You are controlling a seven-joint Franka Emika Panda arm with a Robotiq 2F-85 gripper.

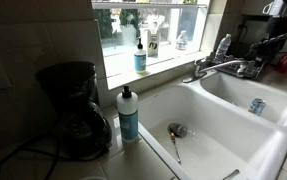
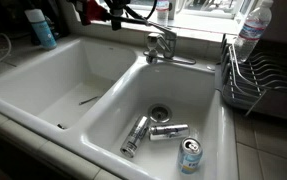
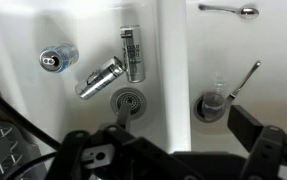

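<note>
My gripper is open above the double sink, its fingers wide apart with nothing between them; the divider shows below the gap. In the wrist view's left basin lie a blue-and-silver can (image 3: 58,58) and two slim silver cans (image 3: 100,77) (image 3: 133,53), near a drain (image 3: 128,102). The other basin holds a spoon (image 3: 228,10) by its edge, a second utensil (image 3: 245,80) and a clear, glass-like object (image 3: 213,102) over the drain. In exterior view 2, the blue-and-silver can (image 2: 190,155) stands upright while the slim ones (image 2: 135,136) (image 2: 169,131) lie on their sides.
A faucet (image 2: 163,42) rises behind the divider. Beside the sink stand a dish rack (image 2: 255,78) and a water bottle (image 2: 253,28). A white bottle with a blue label (image 1: 128,115) and a dark coffee maker (image 1: 75,105) occupy the other counter.
</note>
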